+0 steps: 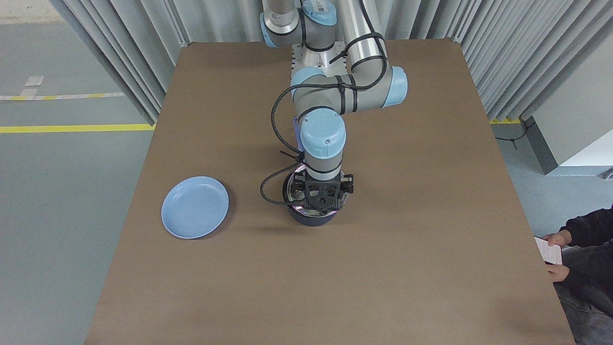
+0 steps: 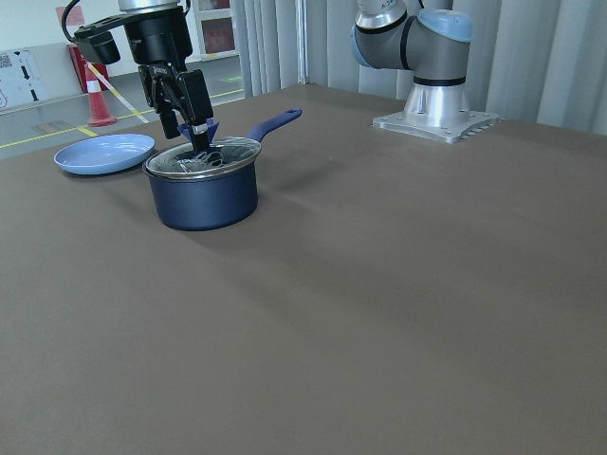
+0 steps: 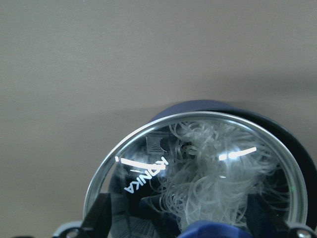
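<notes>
A dark blue pot [image 2: 204,204] stands on the table with its blue handle [image 2: 275,123] pointing back. The glass lid [image 3: 148,153] sits slightly off-centre on it, leaving a dark rim showing at upper right in the wrist view; pale stringy contents show through. My gripper is down at the lid, its black fingers either side of a blue piece at the bottom edge of the wrist view, probably the knob. Whether they touch it is unclear.
A light blue plate [image 1: 195,207] lies left of the pot. The brown table [image 1: 402,258] is otherwise clear in front and to the right. A person's hands [image 1: 556,271] hold a paper at the right edge.
</notes>
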